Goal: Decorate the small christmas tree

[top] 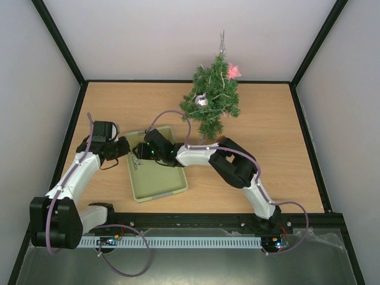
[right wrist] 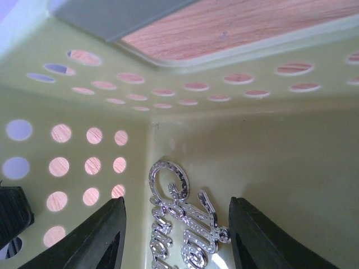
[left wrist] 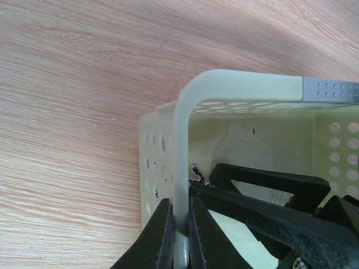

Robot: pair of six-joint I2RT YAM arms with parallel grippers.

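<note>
The small Christmas tree [top: 211, 98] stands at the back of the table, bearing a silver ball [top: 202, 101], a pink bow [top: 233, 72] and a silver topper [top: 222, 44]. A pale green basket [top: 159, 189] sits left of centre. My left gripper is shut on the basket's left rim. Inside the basket, my right gripper is part open, fingers apart. A silver curled ornament [right wrist: 193, 230] lies on the basket floor in the right wrist view, showing between and beyond those fingertips; I see no grip on it.
Perforated basket walls [right wrist: 224, 89] rise close around the right gripper. Bare wooden table [top: 273, 142] lies to the right of the tree. Purple cables [top: 217, 148] run along both arms.
</note>
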